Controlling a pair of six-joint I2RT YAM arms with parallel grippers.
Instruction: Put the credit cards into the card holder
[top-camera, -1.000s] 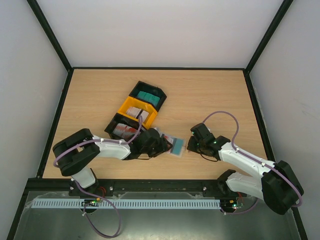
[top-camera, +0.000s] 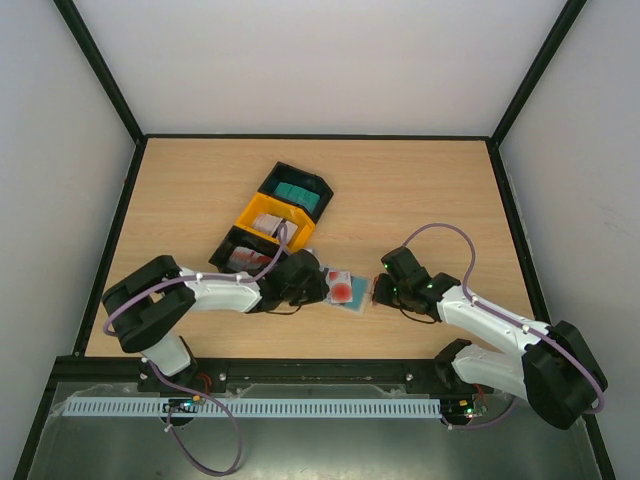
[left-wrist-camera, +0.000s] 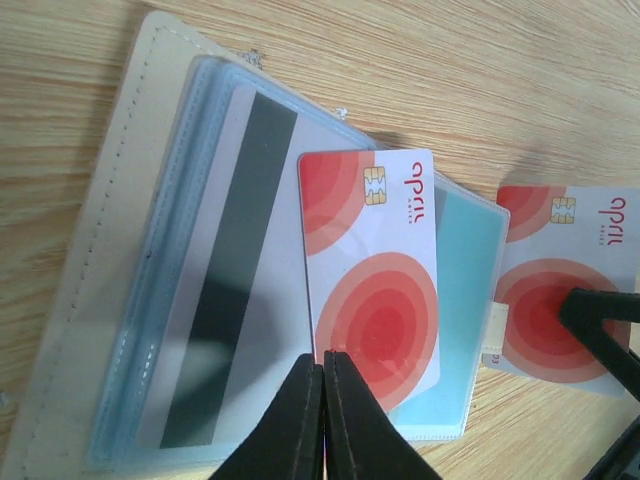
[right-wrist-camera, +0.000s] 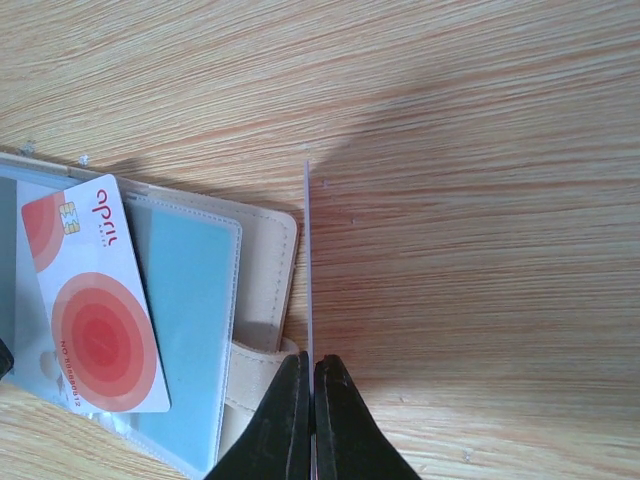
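Note:
The card holder lies open flat on the table, its beige cover (left-wrist-camera: 85, 270) and clear pockets in the left wrist view. A white card with a dark stripe (left-wrist-camera: 225, 290) shows under the clear pocket. On top of the holder, loose and slightly askew, rests a white-and-red card (left-wrist-camera: 400, 240). My left gripper is shut at this card's lower edge with nothing between its fingers. To the right of the holder, my right gripper is shut on another white-and-red card, seen edge-on in the right wrist view.
Behind the left arm stand three joined bins: a black one (top-camera: 327, 200) with green items, a yellow one (top-camera: 245, 217) and a nearer black one (top-camera: 222, 257) with cards. The table's right and back right are clear.
My left gripper went from open beside the tilted card to shut, and drew back left. Its fingers missed the white-and-red card on the holder and came together with nothing between them. That card now lies flat across the holder, farther right on it. The right gripper still grips its card.

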